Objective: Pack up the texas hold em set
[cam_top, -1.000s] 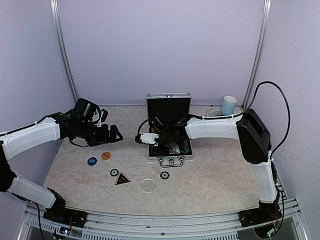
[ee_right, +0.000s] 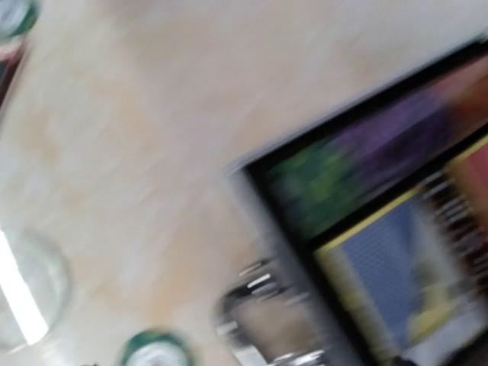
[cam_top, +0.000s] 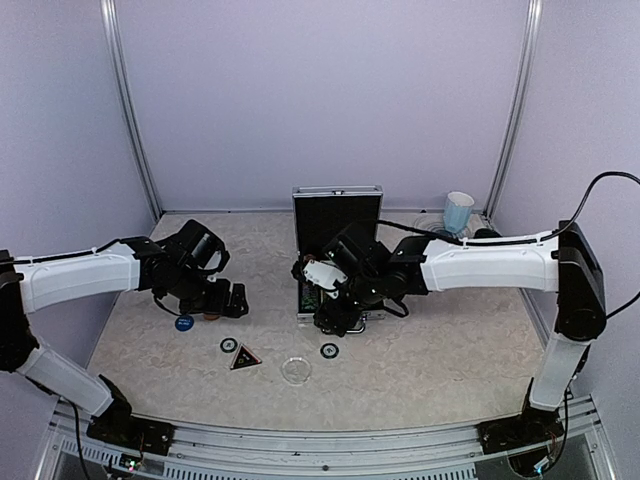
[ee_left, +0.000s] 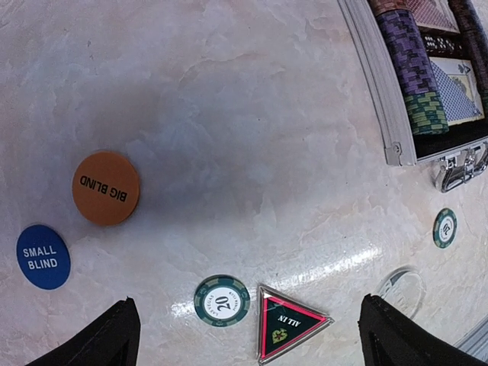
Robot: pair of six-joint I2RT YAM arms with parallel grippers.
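Note:
The open silver case (ee_left: 389,137) holds chip stacks (ee_left: 412,69) and card decks (ee_left: 454,84). Loose on the table lie a blue SMALL BLIND button (ee_left: 43,256), an orange BIG BLIND button (ee_left: 106,187), an ALL IN triangle (ee_left: 286,324), green chips (ee_left: 221,300) (ee_left: 444,228) and a clear disc (cam_top: 296,370). My left gripper (cam_top: 222,300) stands open above the buttons, empty. My right gripper (cam_top: 335,317) is over the case's front edge and latch, its fingers hard to make out; its wrist view is blurred.
A light blue cup (cam_top: 459,210) stands at the back right beside clear round items. The table (cam_top: 460,350) is mostly free at the right and back left.
My right arm has moved right and toward the front, from inside the case to over its front edge. My left gripper has shifted slightly forward and down in the top view.

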